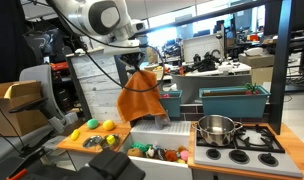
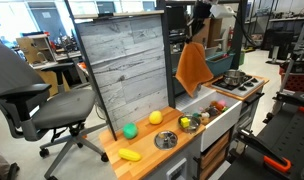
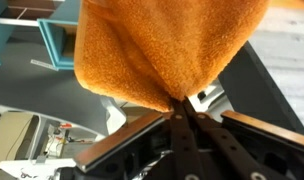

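Note:
An orange cloth [image 1: 142,97] hangs from my gripper [image 1: 140,63], high over the counter and the open drawer. In the wrist view the cloth [image 3: 152,50] runs into the fingertips, pinched by my gripper, whose fingers are closed together on it. From the side, the cloth [image 2: 194,66] dangles freely below the gripper [image 2: 195,28], its lower edge above the drawer [image 2: 204,101]. Several colourful items [image 1: 162,153] lie in that drawer.
A steel pot [image 1: 218,128] stands on the stove [image 1: 244,148] on the right. A teal box [image 1: 234,101] sits behind it. On the left counter are a yellow banana [image 2: 129,154], a green ball [image 2: 130,131] and a metal bowl [image 2: 165,139].

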